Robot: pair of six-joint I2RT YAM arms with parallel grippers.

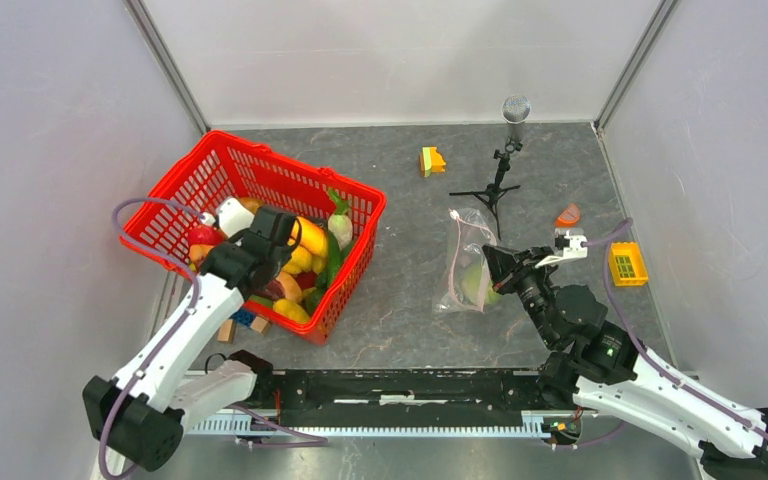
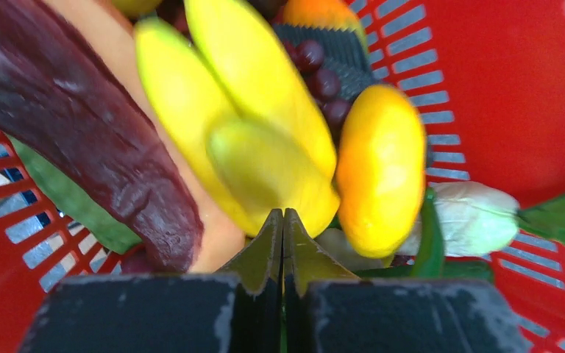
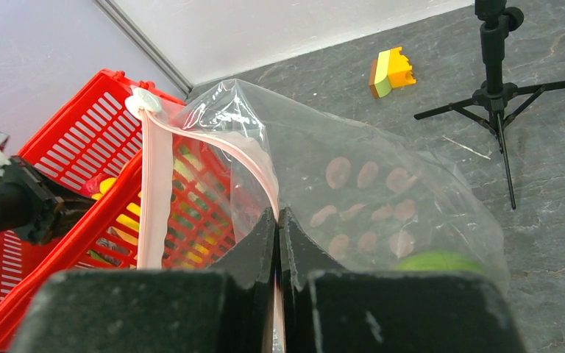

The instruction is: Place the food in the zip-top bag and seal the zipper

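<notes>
Over the red basket (image 1: 355,282), my left gripper is shut with its tips together and nothing between them. Just beyond those tips, in the left wrist view, lies the yellow banana bunch (image 2: 265,95), outside the fingers. A clear zip top bag (image 3: 360,184) with a pink zipper is pinched at its edge by my right gripper, which is shut on it. The bag's mouth gapes on the left side, and something green (image 3: 441,262) shows in its lower part.
Around the bananas lie a mango (image 2: 381,169), a dark red sausage-like piece (image 2: 81,125), grapes (image 2: 324,82) and other food. A black tripod (image 1: 500,180) stands behind the bag. A yellow crate (image 1: 627,264) sits far right; grey floor between basket and bag is clear.
</notes>
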